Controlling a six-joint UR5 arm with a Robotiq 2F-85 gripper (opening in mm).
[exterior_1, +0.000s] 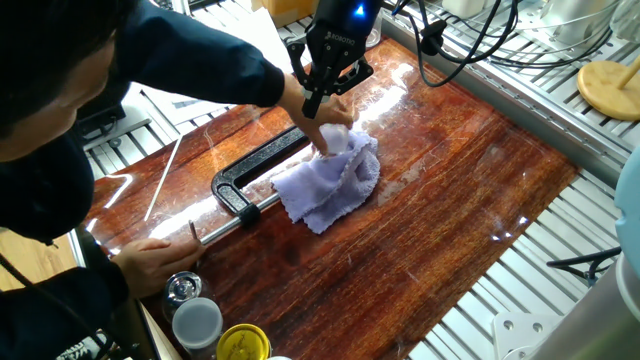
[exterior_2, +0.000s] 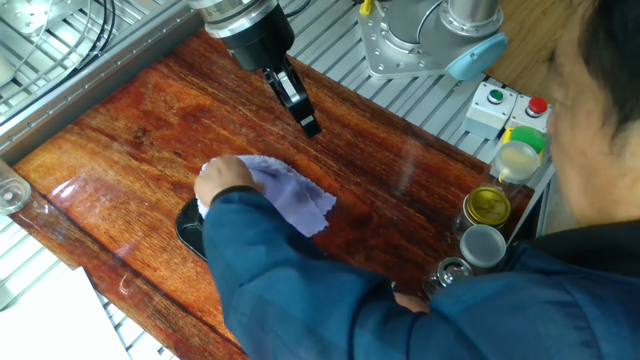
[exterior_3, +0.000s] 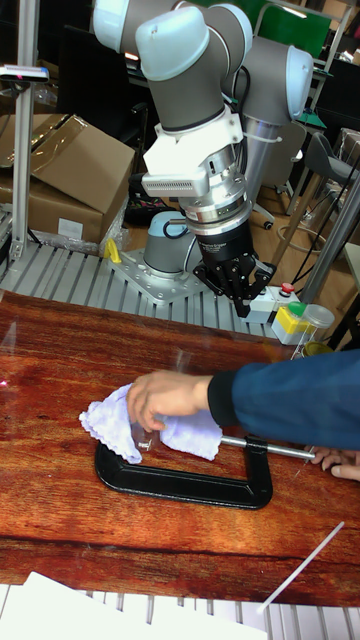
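Observation:
My gripper (exterior_1: 313, 104) hangs above the table, its two fingertips together with nothing visible between them. It is shut in exterior view 2 too, where the black fingertips (exterior_2: 311, 128) stand over bare wood, clear of the cloth. A crumpled lavender cloth (exterior_1: 325, 190) lies on the table across part of a black C-clamp (exterior_1: 232, 186). A person's left hand (exterior_3: 165, 396) is on the cloth, by a small clear object (exterior_1: 336, 139) that is partly hidden. The person's right hand (exterior_1: 158, 262) is at the end of the clamp's metal screw (exterior_1: 225, 228).
Several jars stand along one table edge, among them one with a yellow lid (exterior_1: 243, 343) and one with a whitish lid (exterior_1: 197, 322). A thin white stick (exterior_1: 163, 178) lies near the person. Bare wooden tabletop (exterior_1: 460, 170) is free beyond the cloth.

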